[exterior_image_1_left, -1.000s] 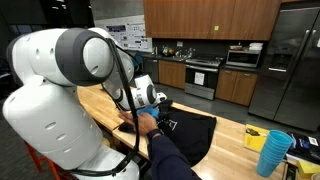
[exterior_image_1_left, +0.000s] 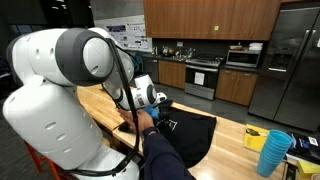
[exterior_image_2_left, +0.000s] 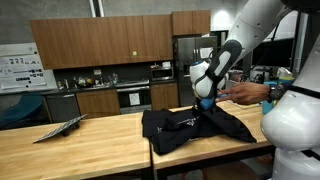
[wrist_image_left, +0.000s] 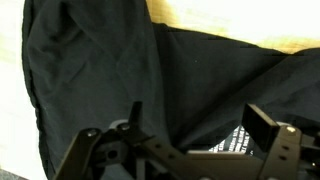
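A large black cloth (wrist_image_left: 85, 75) lies spread on the wooden table, with folds and a raised crease running through it. In exterior view 2 the same cloth (exterior_image_2_left: 165, 135) covers the middle of the table, partly bunched. My gripper is above the cloth, its two fingers wide apart and nothing held between them. A small white, dark-patterned patch (wrist_image_left: 238, 141) shows beside the right finger; what it belongs to is unclear. From exterior view 1, the arm hides part of the cloth (exterior_image_1_left: 195, 128) and the fingertips.
Stacked blue cups (exterior_image_1_left: 274, 153) stand at the table's right side, near a yellow item (exterior_image_1_left: 256, 138). A dark flat object (exterior_image_2_left: 72, 122) rests at the far left in exterior view 2. Bare table (exterior_image_2_left: 75, 158) lies left of the cloth.
The gripper's wrist has shifted very slightly. The cloth looks the same, and the cups have not moved.
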